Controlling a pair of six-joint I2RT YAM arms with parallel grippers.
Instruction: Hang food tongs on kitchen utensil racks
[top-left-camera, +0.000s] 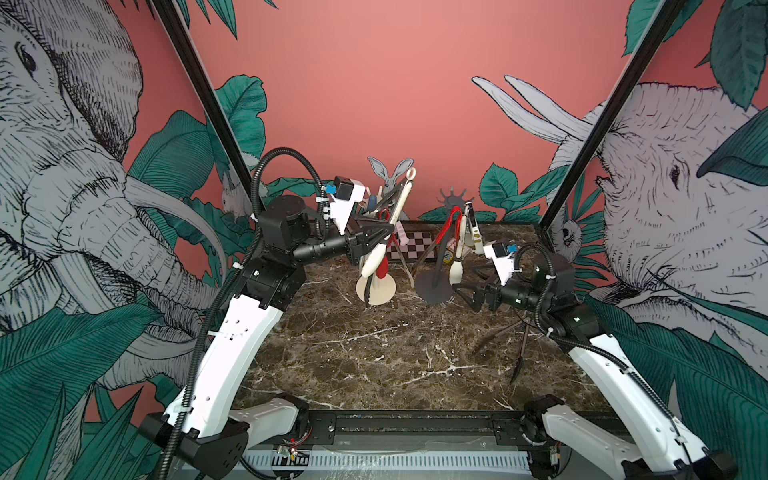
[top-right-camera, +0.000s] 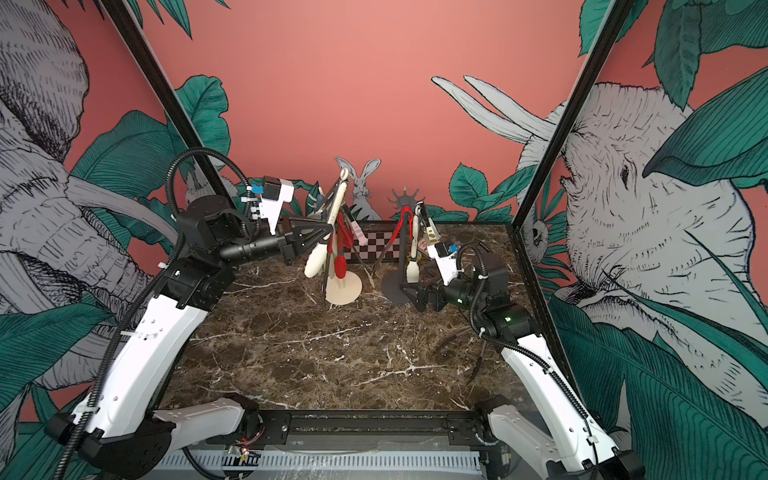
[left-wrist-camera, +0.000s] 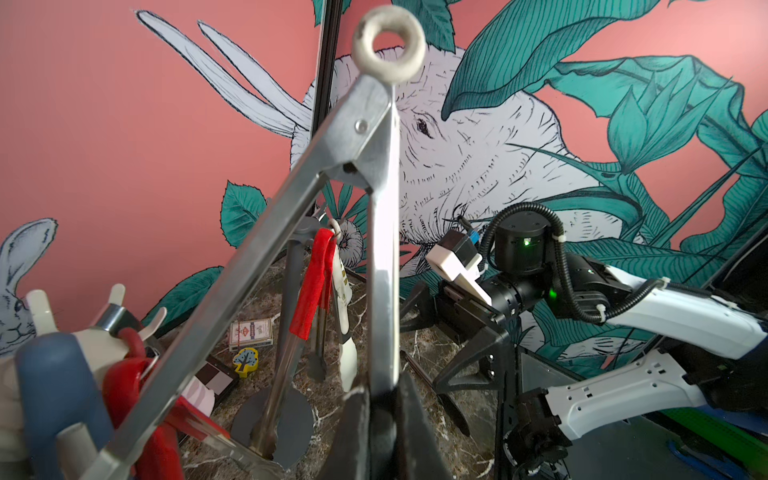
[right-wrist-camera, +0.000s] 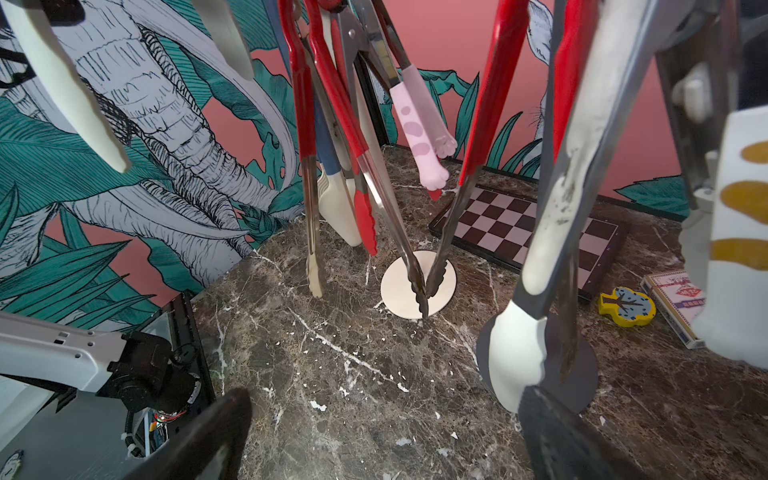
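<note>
My left gripper (top-left-camera: 390, 230) is shut on one arm of metal tongs (left-wrist-camera: 384, 240) with cream tips and a ring on top. These tongs hang ring-up, legs spread, in front of the cream-based rack (top-left-camera: 376, 290). Red, blue and pink-pawed tongs crowd that rack; its hooks are largely hidden. On the dark-based rack (top-left-camera: 434, 289) hang red-handled tongs (left-wrist-camera: 316, 280), cream-tipped tongs (right-wrist-camera: 520, 344) and ones with a spotted paw (right-wrist-camera: 740, 232). Low beside that dark base, my right gripper stands open with nothing between its fingers.
Behind the racks lie a checkerboard (right-wrist-camera: 512, 220), a yellow tree piece (right-wrist-camera: 628, 306) and a small card box (right-wrist-camera: 678, 302). The front of the marble table (top-left-camera: 392, 360) is clear except for dark tongs lying at the right. The hanging tongs leave little room between the two racks.
</note>
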